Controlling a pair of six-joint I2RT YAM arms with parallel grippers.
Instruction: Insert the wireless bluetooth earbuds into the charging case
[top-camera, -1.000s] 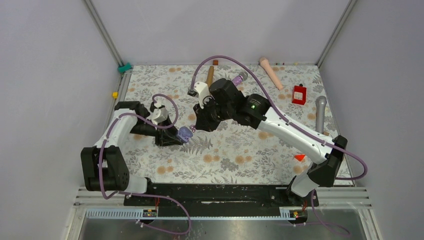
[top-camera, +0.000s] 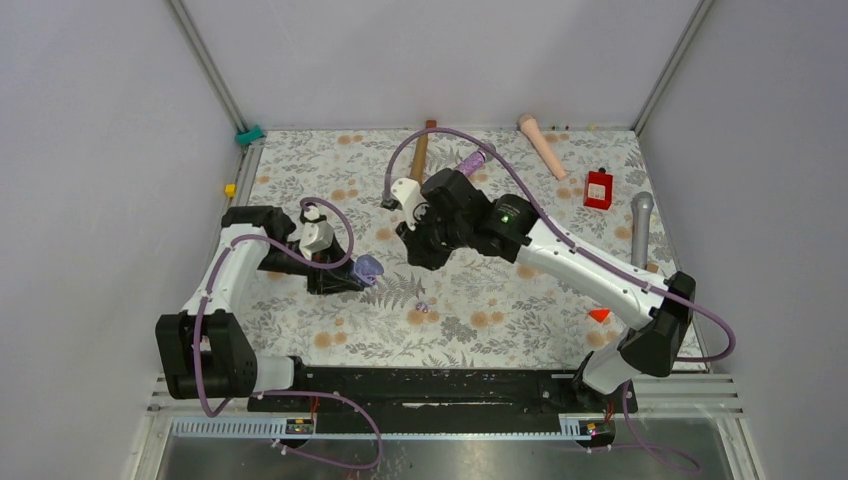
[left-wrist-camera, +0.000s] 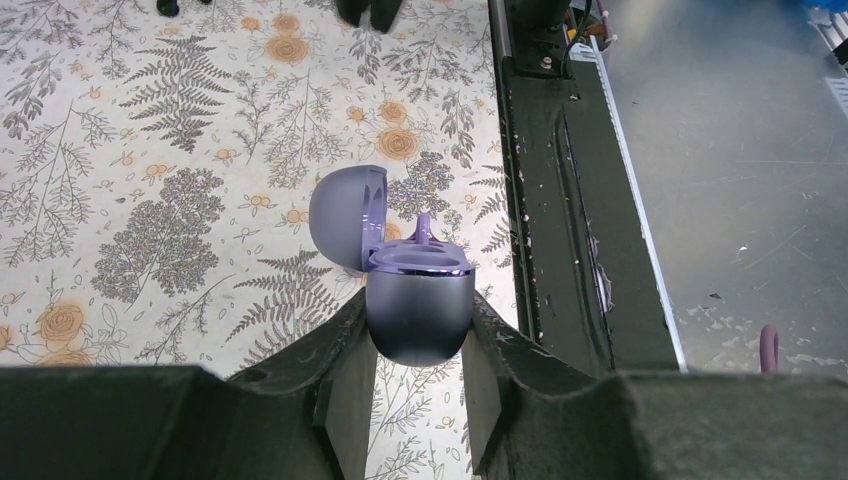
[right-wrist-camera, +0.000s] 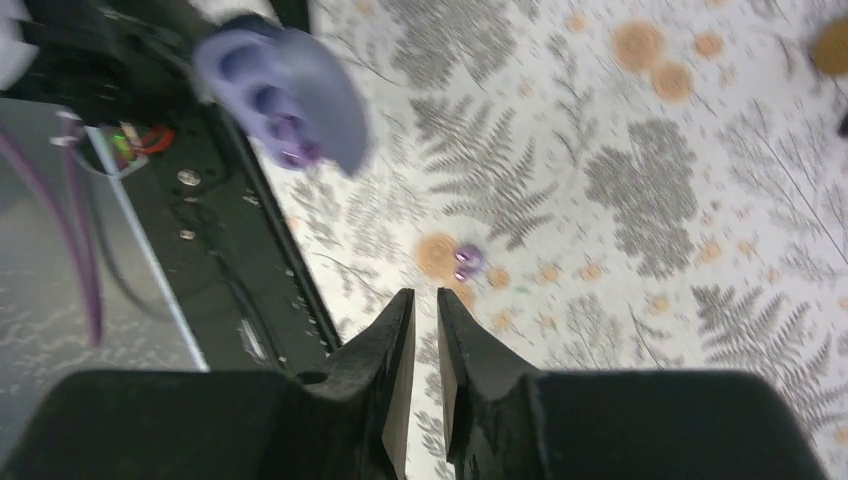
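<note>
The purple charging case (left-wrist-camera: 420, 315), lid raised, is held upright between the fingers of my left gripper. One purple earbud sits in the case, its stem sticking up; beside it, the right wrist view shows empty hollows, blurred. Another small shiny purple earbud (right-wrist-camera: 468, 260) lies on the floral tablecloth, right of the case in the top view (top-camera: 422, 307). My right gripper hangs above the cloth with its fingers a little apart and nothing between them. The loose earbud appears just beyond its fingertips in the right wrist view.
A brown rod (top-camera: 420, 155), a purple microphone, another microphone-like item (top-camera: 542, 147) and a red box (top-camera: 598, 190) lie toward the back. The cloth (top-camera: 470, 335) around the loose earbud is clear. A black table edge (top-camera: 430, 385) runs along the front.
One second ago the earbud was at the right gripper's tips by the case; now it lies on the cloth, farther right. The right gripper has moved slightly right. The left arm has shifted barely.
</note>
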